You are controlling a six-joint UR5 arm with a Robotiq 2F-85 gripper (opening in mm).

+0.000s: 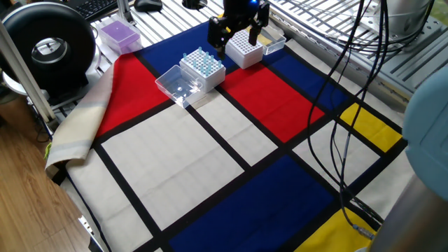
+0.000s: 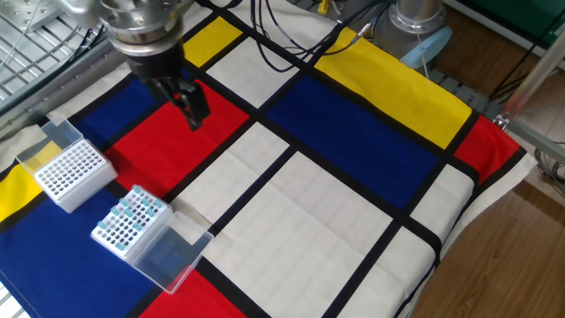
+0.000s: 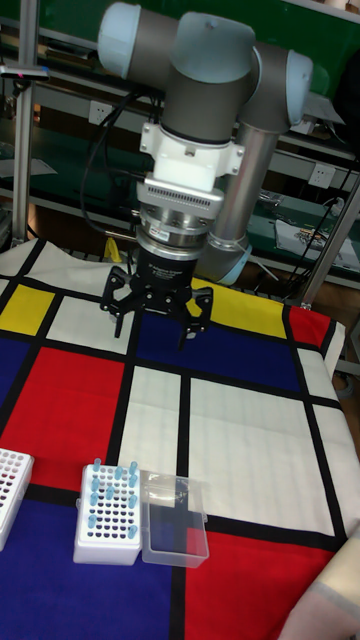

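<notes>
My gripper (image 3: 149,337) hangs above the cloth, its fingers spread apart with nothing between them, so it is open. A white tip rack (image 2: 131,223) holds several light-blue tips standing upright in some of its holes; its clear lid (image 2: 175,254) is folded out beside it. To its side stands a second white rack (image 2: 76,177), where no blue tips show, with its lid (image 2: 60,134) raised. From exterior view 1, the gripper (image 1: 237,49) overlaps this second rack (image 1: 245,53), yet the other views place it above the cloth, apart from both racks.
A patterned cloth (image 1: 175,164) of coloured blocks covers the table, its middle clear. A box with purple contents (image 1: 120,35) sits at the far left edge. Black cables (image 1: 341,140) hang over the right side. One cloth corner (image 1: 84,119) is folded over.
</notes>
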